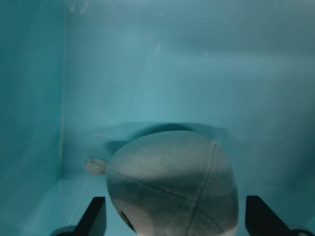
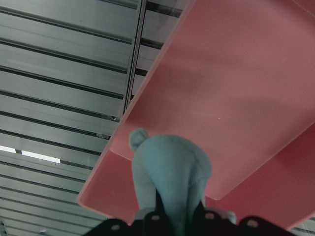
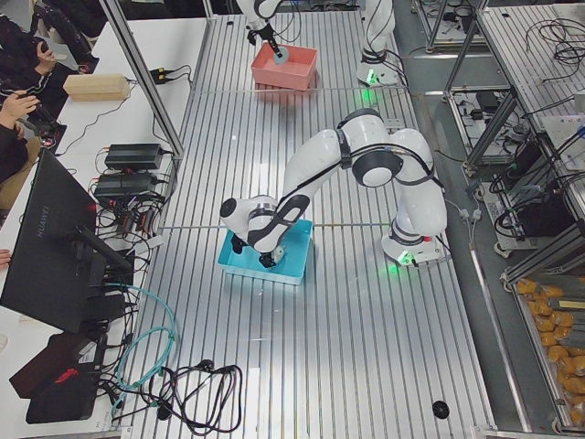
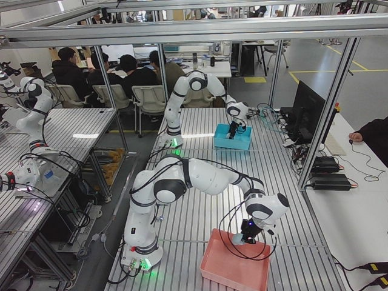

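In the left wrist view a grey plush toy (image 1: pixel 172 177) with a small round nub lies in a blue bin (image 1: pixel 246 88), between the fingertips of my open left gripper. The camera left view shows that gripper down in the blue bin (image 3: pixel 238 270). My right gripper is shut on a light blue plush toy (image 2: pixel 170 167), held over a pink bin (image 2: pixel 216 73); the same bin (image 4: pixel 233 270) shows at the front of the camera right view.
Both bins stand on slatted metal tables. A monitor (image 3: pixel 50 238), power boxes (image 3: pixel 132 183) and loose cables lie along the left side. The table in front of the blue bin is mostly clear apart from cables.
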